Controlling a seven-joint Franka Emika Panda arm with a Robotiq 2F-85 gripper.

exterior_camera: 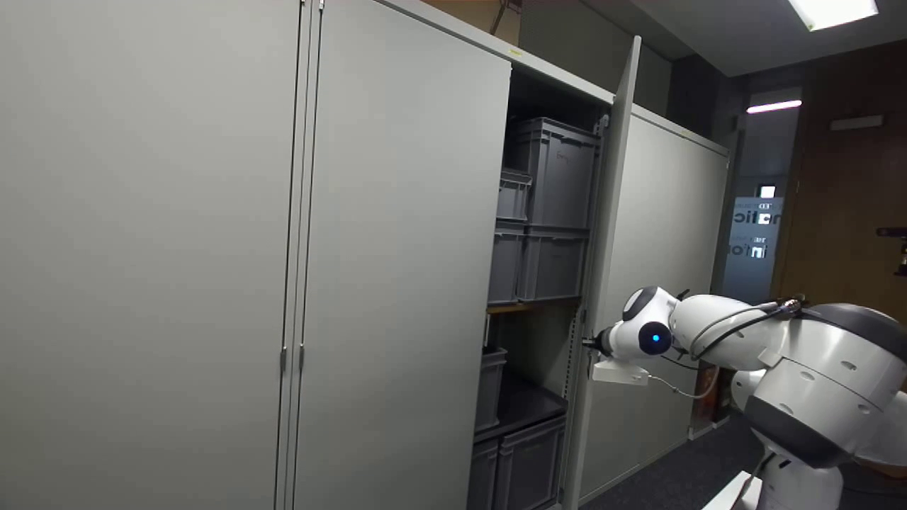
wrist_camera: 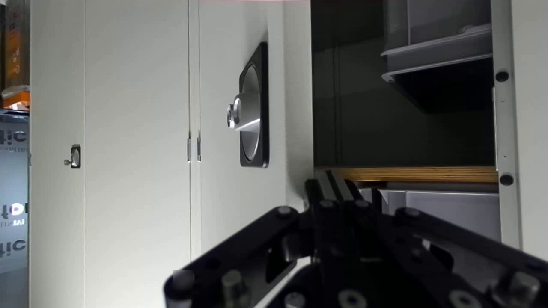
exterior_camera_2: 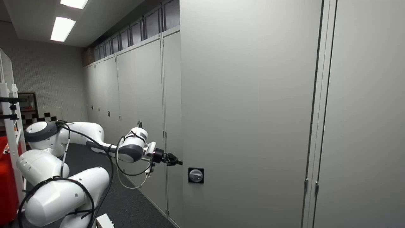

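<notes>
A tall grey cabinet door [exterior_camera: 613, 212] stands open, swung out from the cabinet front. On its outer face is a round silver handle on a black plate [exterior_camera_2: 196, 175], seen side-on as a handle [wrist_camera: 250, 115] in the wrist view. My gripper [exterior_camera: 588, 343] is at the door's free edge, slightly above handle height. The gripper is shut, nothing visible between its fingers; their tips lie beside the inner side of the door edge [wrist_camera: 299, 102]. Whether they touch it is hard to tell. In exterior view 2 the door partly hides the fingertips.
Inside the cabinet, grey crates [exterior_camera: 557, 174] stand on shelves, with a wooden shelf edge [wrist_camera: 426, 174] close by. The neighbouring door [exterior_camera: 451, 212] is shut. More closed cabinets [exterior_camera_2: 142, 83] line the wall, with open floor [exterior_camera_2: 133, 201] beside them.
</notes>
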